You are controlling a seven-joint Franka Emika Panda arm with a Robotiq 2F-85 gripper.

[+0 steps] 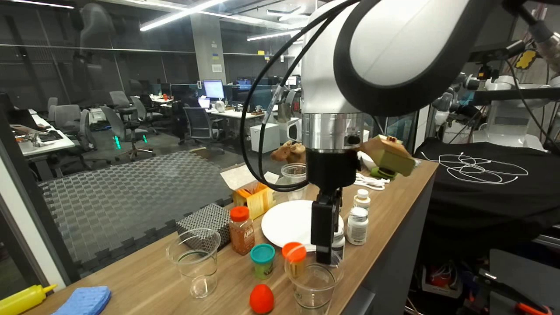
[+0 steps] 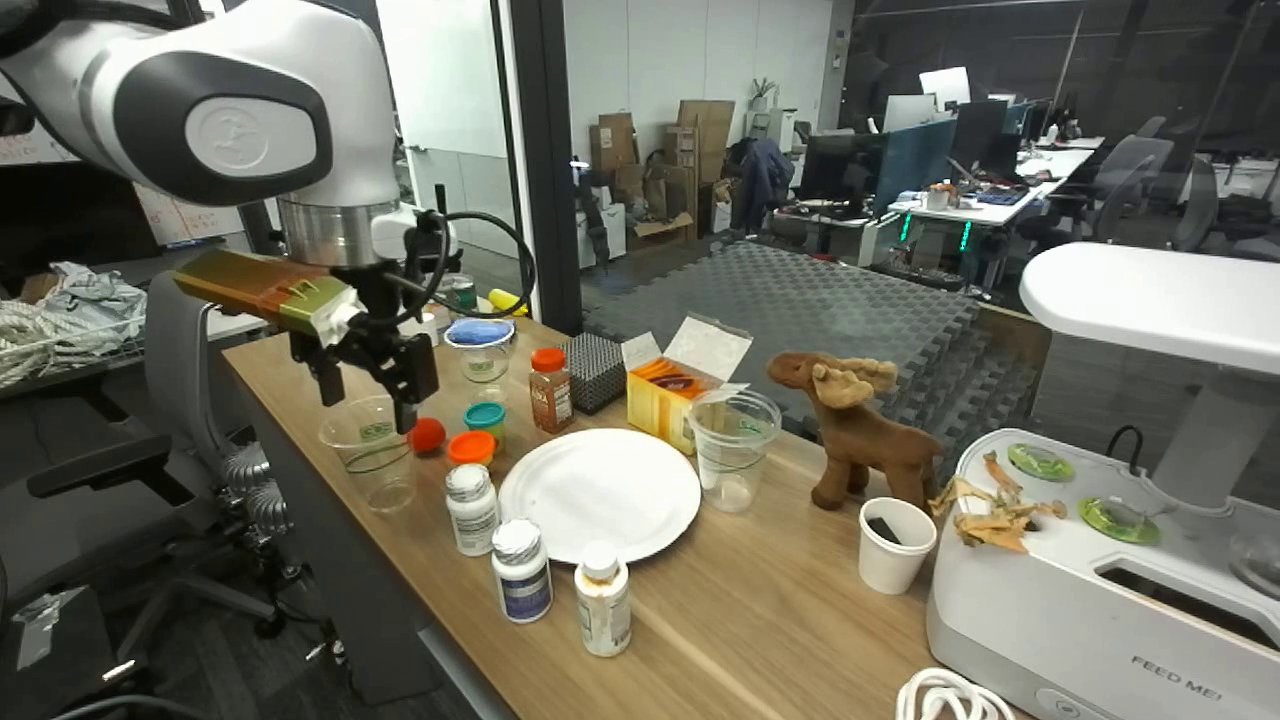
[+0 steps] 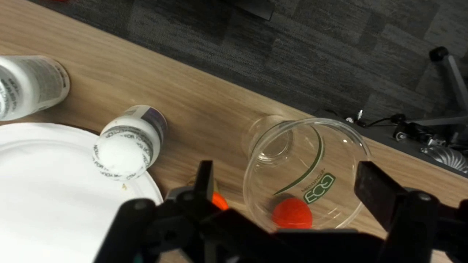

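Note:
My gripper is open above the table, nothing between its fingers. Below it in the wrist view stands a clear plastic cup (image 3: 324, 144) with a green logo, its wide rim framed by the two fingers. In exterior view 2 the gripper (image 2: 374, 402) hangs over this cup (image 2: 381, 468) near the table's edge. A red ball-like object (image 2: 426, 436) sits close by the cup; the wrist view shows it (image 3: 293, 214) at the cup's lower rim. An orange-lidded jar (image 2: 471, 449) and a teal-lidded jar (image 2: 485, 418) stand near.
A white plate (image 2: 600, 492) lies mid-table, with white bottles (image 2: 473, 510) along its front side. Behind are a spice jar (image 2: 551, 390), a tea box (image 2: 666, 402), and another clear cup (image 2: 732, 450). A toy moose (image 2: 858, 432) stands farther along. The table ends just beyond the nearest cup.

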